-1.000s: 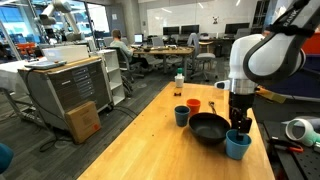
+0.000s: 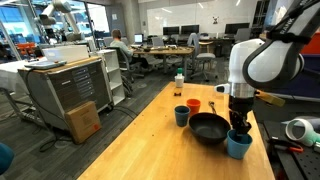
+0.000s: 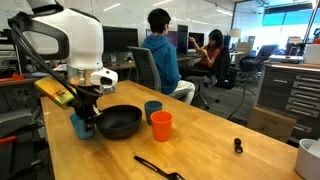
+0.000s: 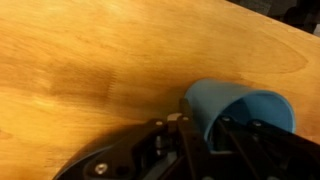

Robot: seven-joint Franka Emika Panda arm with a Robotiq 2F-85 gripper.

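A light blue cup [image 2: 238, 148] is upright at the table's near right, close beside the black pan [image 2: 209, 128]. My gripper [image 2: 239, 129] reaches down to it from above, shut on its rim. In the wrist view, the cup [image 4: 268, 107] shows its open mouth, with the dark fingers of my gripper at the near wall. One finger is inside the mouth. From the other side, the cup [image 3: 82, 127] is partly covered by my gripper [image 3: 92, 118]. Whether its base touches the table is hard to tell.
Beyond the pan stand a dark blue cup [image 2: 182, 116] and a red cup [image 2: 193, 106]. A dark utensil [image 3: 160, 168] and a small black object [image 3: 238, 146] lie on the wooden table [image 2: 140, 140]. Its left side is clear.
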